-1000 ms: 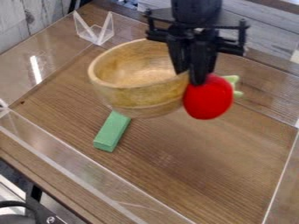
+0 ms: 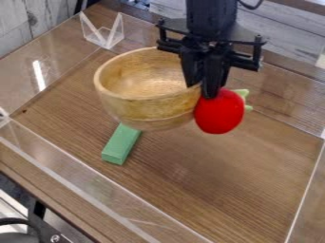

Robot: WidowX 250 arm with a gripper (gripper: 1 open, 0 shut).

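My black gripper (image 2: 207,61) is at the top centre, over a wooden bowl (image 2: 143,87) that is raised and tilted. A round red object (image 2: 219,112) sits just below the gripper at the bowl's right. Whether the fingers hold either thing is unclear. A green block (image 2: 121,144) lies on the wooden surface below the bowl, and a pale green object (image 2: 244,99) is partly hidden behind the red one.
A clear V-shaped object (image 2: 102,27) stands at the upper left. A dark object (image 2: 19,230) is at the lower left corner. The right and lower parts of the wooden table (image 2: 216,190) are clear.
The gripper, bowl and red object have shifted slightly left and down in view.
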